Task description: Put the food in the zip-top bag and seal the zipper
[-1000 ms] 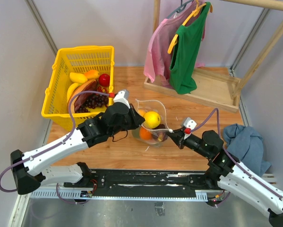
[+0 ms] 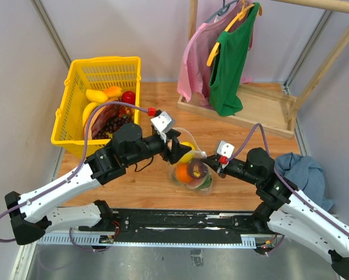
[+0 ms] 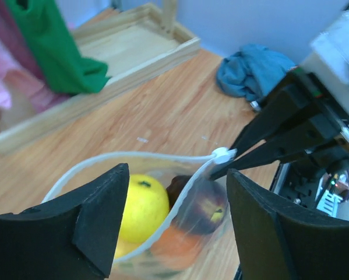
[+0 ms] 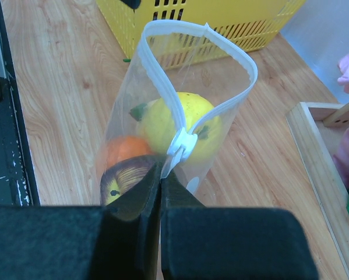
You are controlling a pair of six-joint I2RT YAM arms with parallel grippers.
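Observation:
The clear zip top bag (image 2: 191,178) stands on the table holding a yellow fruit (image 3: 144,207), an orange fruit (image 4: 127,150) and a dark purple fruit (image 4: 122,175); its top loop gapes. My right gripper is shut on the bag's white zipper (image 4: 182,144) at one end, by the slider. My left gripper is part open above the bag's mouth, with the rim visible between its fingers in the left wrist view, apparently not gripped.
A yellow basket (image 2: 63,125) of produce stands back left. A wooden rack (image 2: 261,116) with hanging clothes is at the back right, and a blue cloth (image 2: 299,178) lies on the right.
My left gripper has moved right, over the bag, and its wrist has turned. The bag has shifted slightly, while my right gripper stays on the zipper with little movement.

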